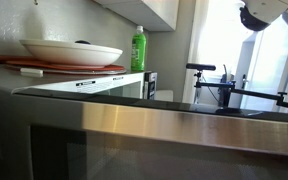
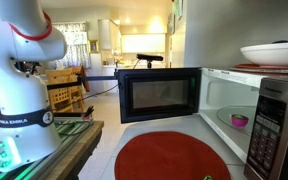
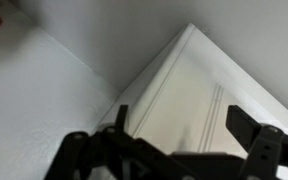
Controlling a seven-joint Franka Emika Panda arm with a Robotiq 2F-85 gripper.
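Observation:
My gripper shows at the bottom of the wrist view, its two dark fingers wide apart and nothing between them. Beyond it is a pale cabinet panel [image 3: 169, 105] beside grey wall. In exterior view 2 the microwave door [image 2: 159, 92] hangs open, and a small pink bowl [image 2: 238, 121] stands inside the lit cavity. The white arm [image 2: 29, 100] fills the left edge there, its gripper outside the picture. Exterior view 1 catches only part of the arm [image 1: 271, 10], at the upper right.
A large white bowl [image 2: 274, 54] rests on top of the microwave. A round red mat [image 2: 172, 157] lies on the counter before it, a small green object [image 2: 208, 177] at its edge. On top of the microwave stands a green bottle [image 1: 138, 49]. Overhead is a white cabinet [image 1: 149, 10].

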